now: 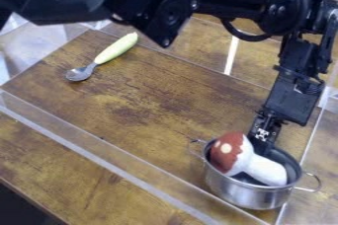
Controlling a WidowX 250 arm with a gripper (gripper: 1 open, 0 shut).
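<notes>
A steel pot with two wire handles sits at the lower right of the camera view. In it lies a toy mushroom with a red-brown, white-spotted cap and a white stem. My black gripper points down at the pot's back side, just behind the mushroom. Its fingertips are partly hidden by the pot and mushroom, so I cannot tell how the fingers stand.
A spoon with a pale yellow-green handle lies at the upper left. The middle of the wooden board is clear. Clear plastic edges run along the left and front.
</notes>
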